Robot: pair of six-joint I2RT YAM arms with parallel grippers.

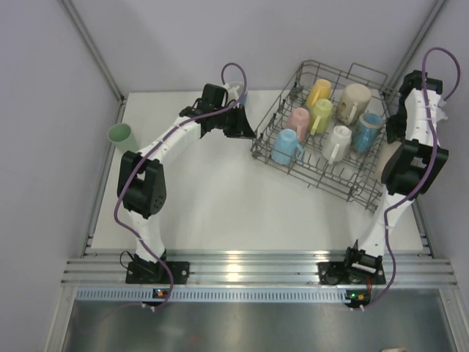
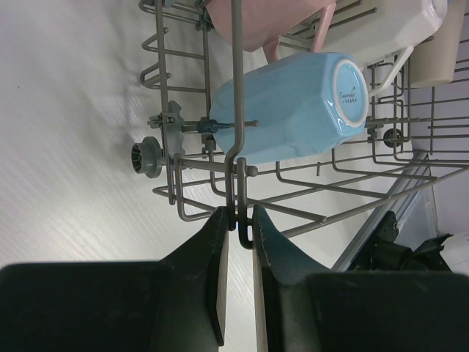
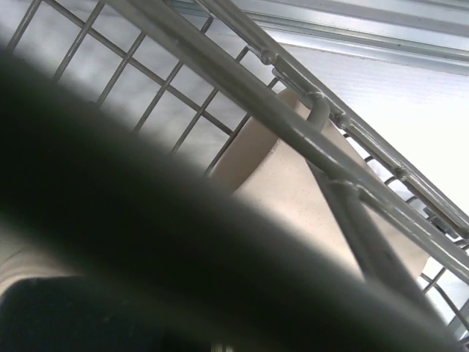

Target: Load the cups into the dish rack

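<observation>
The wire dish rack (image 1: pixel 311 176) sits at the right, tilted on the table. In it lie a light blue cup (image 1: pixel 284 147), pink cup (image 1: pixel 298 121), yellow cup (image 1: pixel 319 91), yellow-green cup (image 1: pixel 320 115), white cup (image 1: pixel 337 143), darker blue cup (image 1: pixel 366 133) and cream mug (image 1: pixel 353 101). A beige cup (image 3: pixel 293 194) lies along the right side, partly under my right arm. My left gripper is shut on the rack's wire at its left corner. By the right rim, my right gripper (image 1: pixel 396 130) is shut; a blurred bar hides its fingertips in the right wrist view.
A green cup (image 1: pixel 123 137) stands at the table's far left. A blue-and-white cup (image 1: pixel 239 94) is partly hidden behind my left gripper. The table (image 1: pixel 212 205) is bare in the middle and front. Walls stand close behind and to the right.
</observation>
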